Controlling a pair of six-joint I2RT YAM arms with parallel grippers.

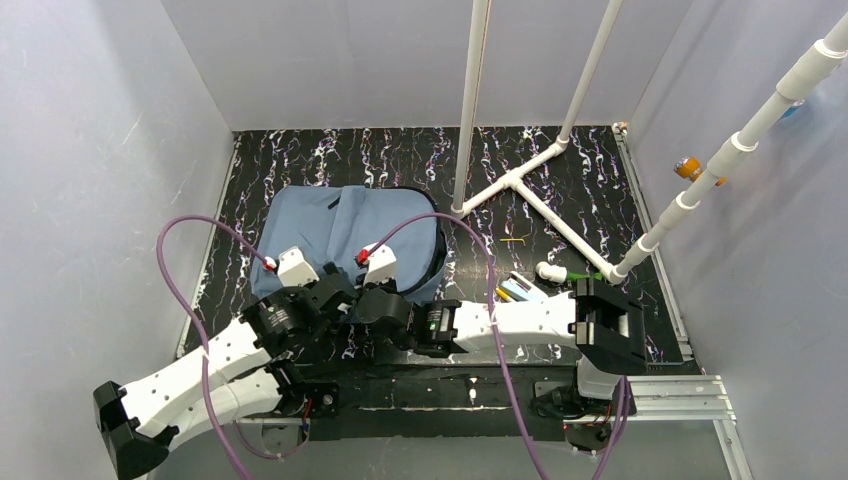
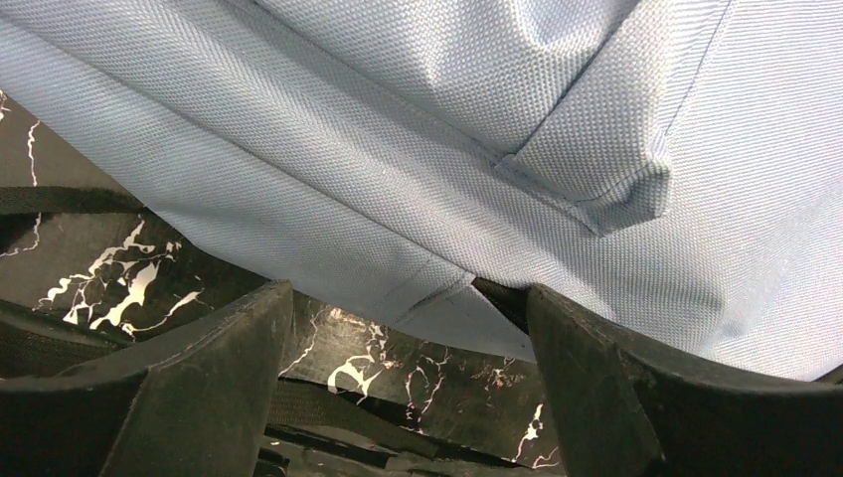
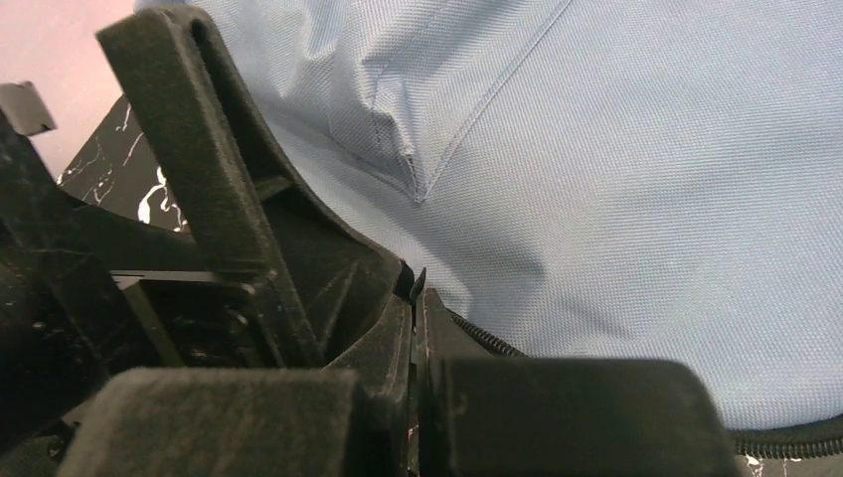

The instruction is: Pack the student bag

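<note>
The light-blue bag (image 1: 320,225) lies on the dark marbled table, its flap fabric creased. My left gripper is open at the bag's near edge, with part of the blue fabric (image 2: 418,298) showing between its spread fingers. A black zipper (image 3: 487,333) runs along the bag's edge towards my right gripper, which is shut. A thin dark piece of the zipper appears pinched at its fingertips. Black parts of the left gripper stand close beside it in the right wrist view. From above, both arms hide the contact spot.
White pipes (image 1: 550,205) form a frame at the right. Near its foot lie a light-blue and yellow item (image 1: 520,287) and a green item (image 1: 578,276). Black straps (image 2: 338,412) lie along the bag's near side. The back left corner of the table is clear.
</note>
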